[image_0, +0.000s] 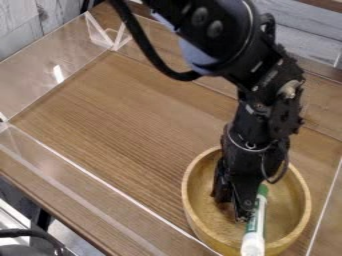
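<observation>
A round tan wooden bowl (203, 208) sits at the lower right of the tabletop. In it lies a white tube with a green part (253, 239), along the bowl's right side and reaching toward its front. The black gripper (243, 205) is down inside the bowl beside the tube's upper end. Its fingertips are dark and overlap, and whether anything is between them cannot be seen clearly.
The wooden table (120, 130) is clear across the middle and left. Transparent walls edge it at the left and front, with a clear plastic piece (107, 32) at the back left. Black cables show at the lower left.
</observation>
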